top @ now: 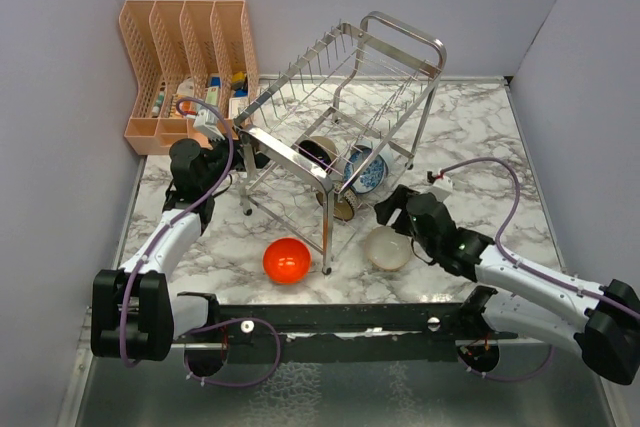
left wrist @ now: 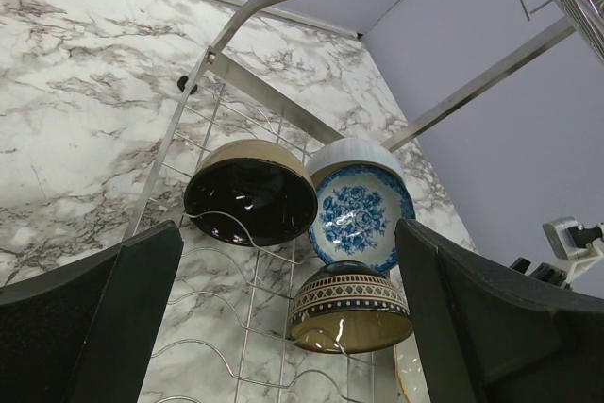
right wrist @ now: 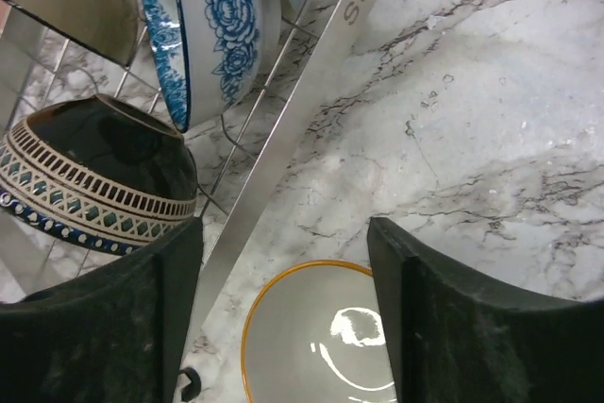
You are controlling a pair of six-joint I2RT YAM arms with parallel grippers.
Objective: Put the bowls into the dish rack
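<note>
The steel dish rack (top: 328, 209) holds bowls on its lower tier: a dark bowl with a tan outside (left wrist: 250, 195), a blue floral bowl (left wrist: 354, 219), a white bowl behind it and a patterned brown bowl (right wrist: 99, 176). A red bowl (top: 287, 261) and a white bowl (top: 386, 248) rest on the marble surface in front. My left gripper is open at the rack's left side, facing inward. My right gripper is open just right of the rack, over the white bowl, with nothing between its fingers.
A peach divided organizer (top: 150, 57) with small items stands at the back left. The marble right of the rack (top: 500, 167) is clear. Grey walls bound the area.
</note>
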